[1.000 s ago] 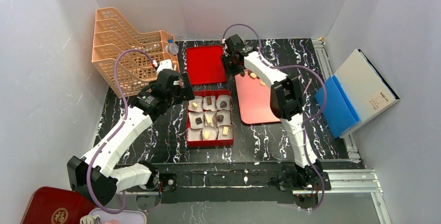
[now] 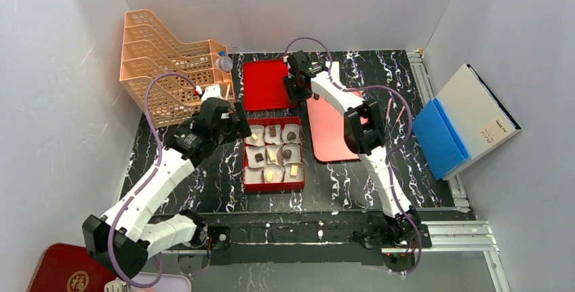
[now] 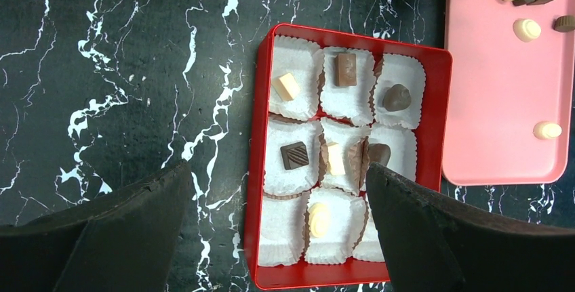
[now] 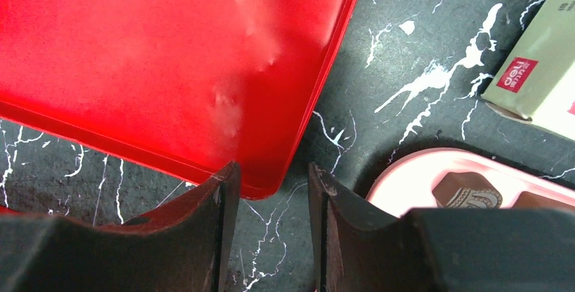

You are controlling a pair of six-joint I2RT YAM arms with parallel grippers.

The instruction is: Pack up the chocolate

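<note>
A red box [image 3: 260, 170] holds a grid of paper cups, most with one chocolate each, such as a striped dark square [image 3: 295, 156]. My left gripper hangs open by its back left corner. My right gripper is part open at the corner of the flat red lid [image 4: 169, 68], with nothing visible between its fingers. Beside it is the pink tray [image 3: 502, 116] with chocolates grouped at its far end, including a dark piece [image 4: 466, 189].
An orange rack [image 2: 156, 68] and bottle [image 2: 224, 63] stand back left. A green carton [image 4: 536, 75] lies beyond the tray; blue and white folders [image 2: 437, 139] lean at right.
My right arm has shifted slightly left over the lid's corner. My left arm has moved a little down and left in the top view.
</note>
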